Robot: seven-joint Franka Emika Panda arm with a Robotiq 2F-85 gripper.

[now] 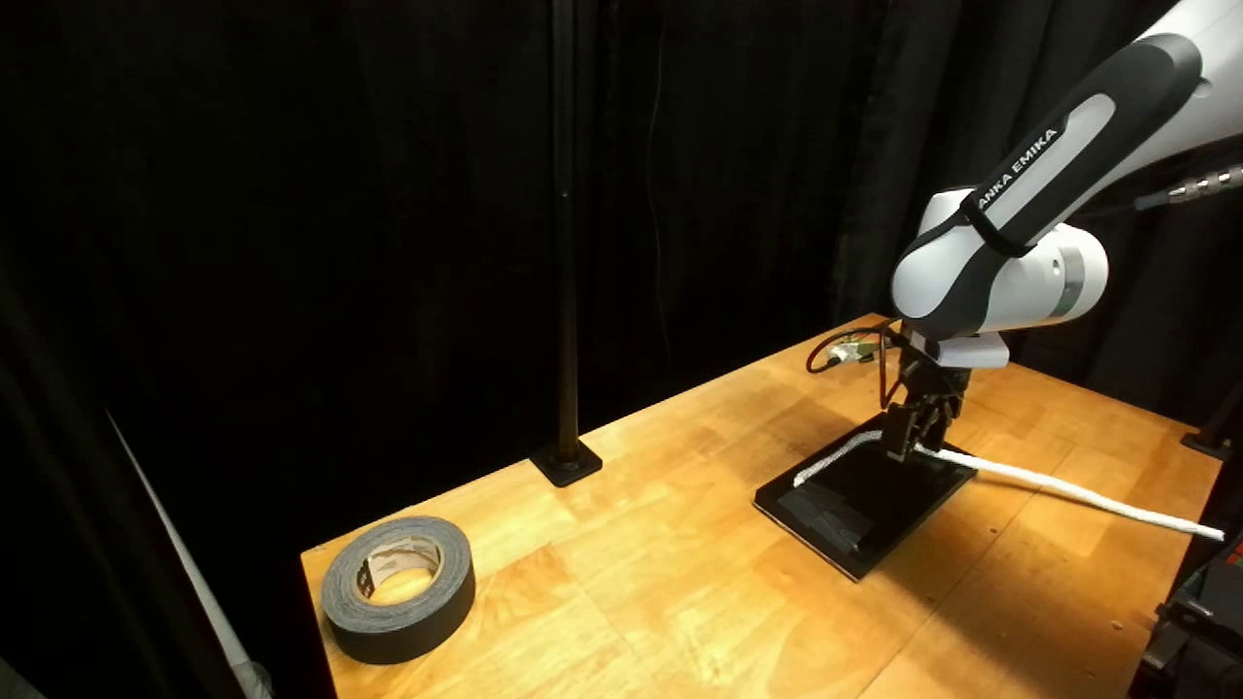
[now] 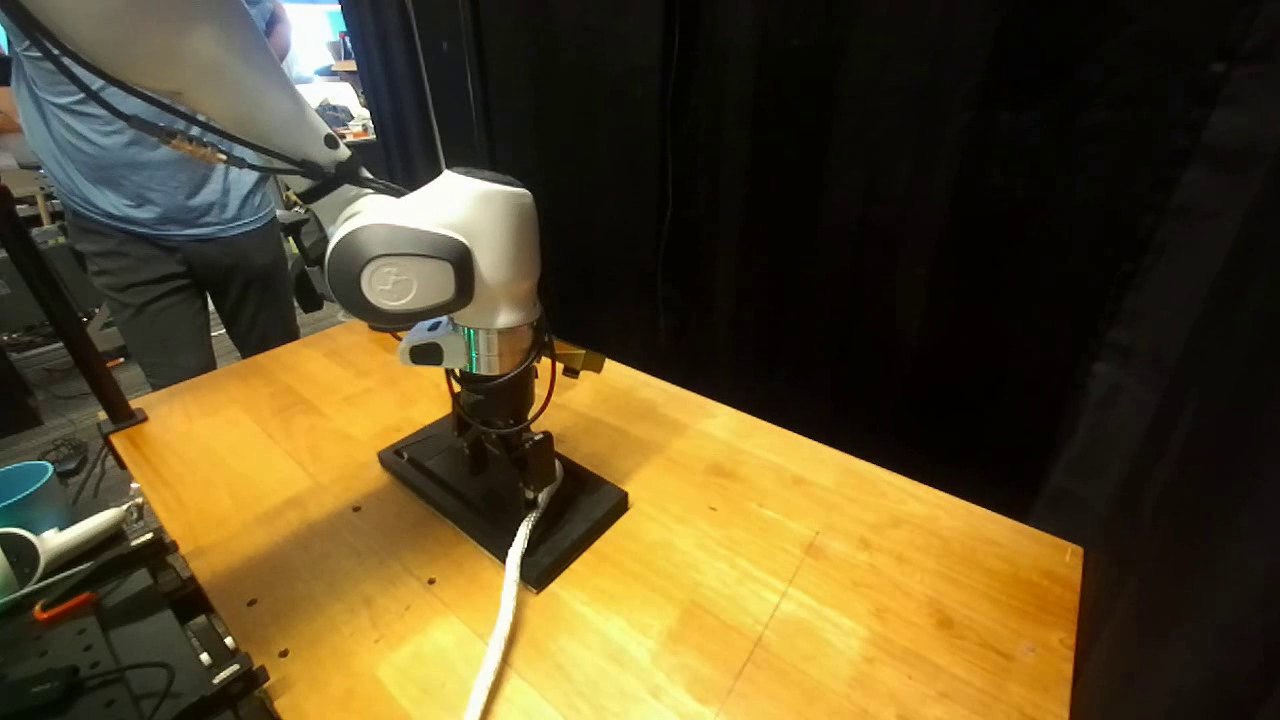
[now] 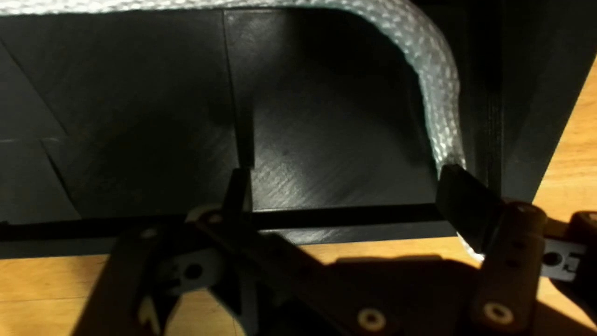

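A white braided rope (image 1: 1084,494) lies bent across a black tray (image 1: 856,564), one length running off it over the wooden table. My gripper (image 1: 912,449) is low over the tray, pointing down. In the wrist view the rope (image 3: 439,95) runs along the tray's far side, curves, and passes behind the right finger (image 3: 464,201). The gripper is open there, its fingers wide apart, with tray surface showing between them. Exterior view 2 has the rope (image 2: 509,594) leading from beside the gripper toward the camera. Whether the right finger touches the rope, I cannot tell.
A roll of grey tape (image 1: 398,588) rests at the table's left end. A black post base (image 1: 566,462) stands at the back edge. Much of the wooden table (image 2: 768,564) is clear. A person (image 2: 168,180) stands beyond the table.
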